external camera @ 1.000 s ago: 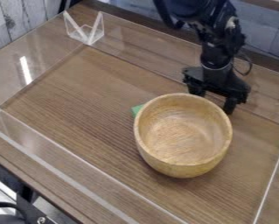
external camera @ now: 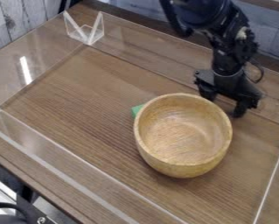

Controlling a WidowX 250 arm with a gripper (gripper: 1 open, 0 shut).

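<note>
My black gripper [external camera: 228, 94] reaches down from the top of the view to the right side of the table, just behind a large tan bowl [external camera: 183, 138]. Its fingers are dark and blurred together, and whatever is between or under them cannot be made out. A small green object [external camera: 138, 111] shows at the bowl's left edge, mostly hidden by it.
The wooden table [external camera: 72, 122] is mostly clear on the left and front. A clear plastic V-shaped holder [external camera: 86, 28] stands at the back left. A wall edge runs along the back right.
The arm and gripper have shifted very slightly over the last second, staying behind the bowl. The bowl and green object have not moved.
</note>
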